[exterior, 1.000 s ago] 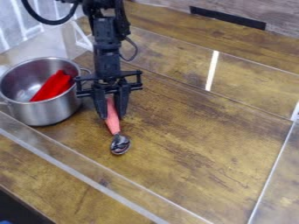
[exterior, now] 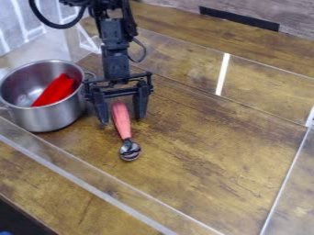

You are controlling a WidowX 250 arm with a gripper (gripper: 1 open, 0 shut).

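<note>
My black gripper (exterior: 117, 99) hangs open over the pink-handled utensil (exterior: 123, 125), which lies on the wooden table with its shiny metal head pointing toward the front. The fingers are around or just above the handle's upper end; whether they touch it cannot be told. Left of the gripper stands a steel bowl (exterior: 39, 115) with a red object (exterior: 55, 90) inside.
The wooden table (exterior: 227, 156) is clear to the right and in front of the utensil. Pale strips or lines cross it on the right, and the bowl crowds the left side of the gripper.
The gripper has shifted slightly over the last second around the upper handle. The utensil and bowl look nearly unchanged in place.
</note>
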